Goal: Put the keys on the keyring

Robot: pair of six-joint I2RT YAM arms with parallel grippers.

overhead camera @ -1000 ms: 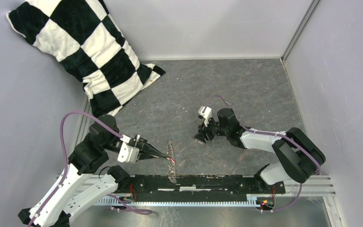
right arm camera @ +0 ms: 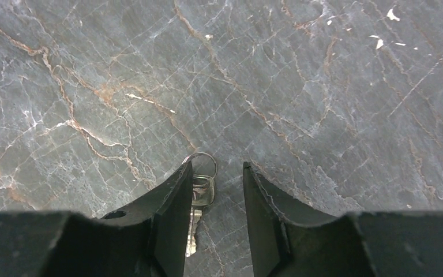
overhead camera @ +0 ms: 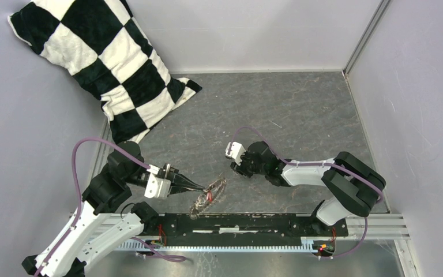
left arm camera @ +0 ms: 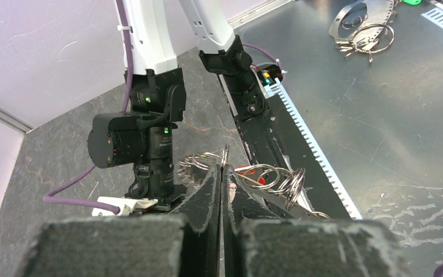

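A bunch of linked metal rings, the keyring [overhead camera: 198, 206], hangs from my left gripper [overhead camera: 204, 189] in the top view. The left wrist view shows that gripper's fingers closed together at the tips, with the silvery rings [left arm camera: 291, 186] spread around and beyond them and a red piece among them. In the right wrist view a key [right arm camera: 206, 195] with a thin ring through its head lies on the grey floor. My right gripper is open above it; its left finger [right arm camera: 170, 213] partly covers the key, and nothing is gripped.
A black-and-white checked cushion [overhead camera: 115, 57] leans in the back left corner. Loose metal rings [left arm camera: 373, 37] and a flat metal piece lie on the surface beyond the black rail [overhead camera: 254, 224]. Grey floor [overhead camera: 254, 98] behind the arms is clear.
My right gripper has moved left, toward the left arm. The left arm has stayed almost still, while the hanging rings have swung and turned beneath its tips.
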